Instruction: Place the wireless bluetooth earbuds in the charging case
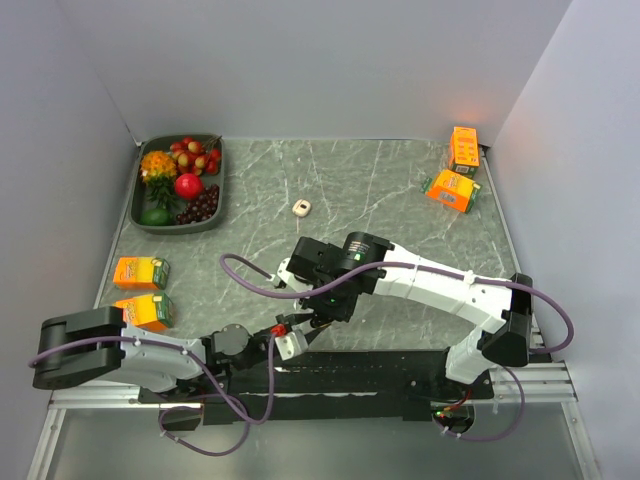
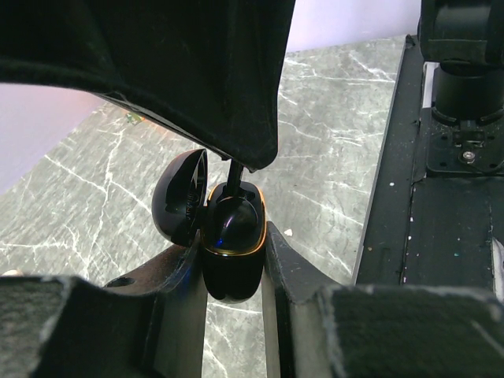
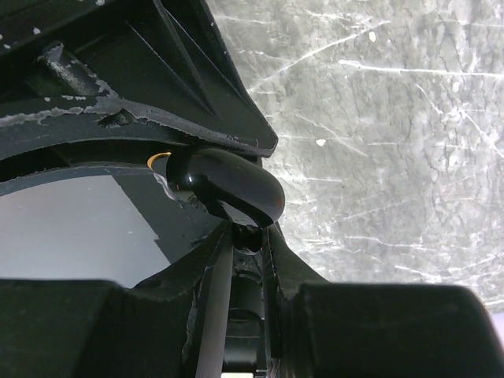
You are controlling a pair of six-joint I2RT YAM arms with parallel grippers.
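In the left wrist view my left gripper is shut on the black charging case (image 2: 232,268), whose lid (image 2: 176,197) stands open to the left. The tip of my right gripper reaches down to the case's top from above. In the right wrist view my right gripper is shut on a small black earbud, mostly hidden behind the glossy black case (image 3: 224,181). Whether the earbud sits inside the case cannot be told. In the top view both grippers meet at the table's front middle.
A small white object (image 1: 301,208) lies mid-table. A fruit tray (image 1: 175,225) is at the back left. Orange boxes (image 1: 142,272) stand at the left and at the back right (image 1: 452,190). The back middle of the table is clear.
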